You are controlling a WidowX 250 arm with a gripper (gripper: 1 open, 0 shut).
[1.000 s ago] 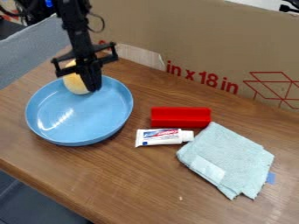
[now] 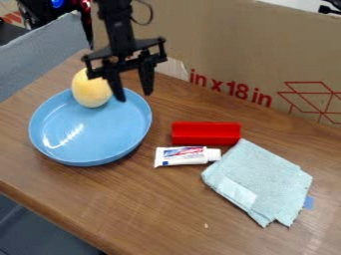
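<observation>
My black gripper (image 2: 132, 88) hangs over the back part of the blue plate (image 2: 83, 136), its fingers spread apart just right of a pale yellow oval object (image 2: 90, 92). That object sits at the plate's back edge, partly behind the arm. I cannot see anything held between the fingers.
A red block (image 2: 205, 133) and a toothpaste tube (image 2: 180, 156) lie right of the plate. A folded light blue cloth (image 2: 260, 181) is at the right. A cardboard box (image 2: 273, 60) stands behind. The front of the wooden table (image 2: 147, 214) is clear.
The gripper has moved up and right from the yellow object since about a second ago. The objects on the table look unmoved.
</observation>
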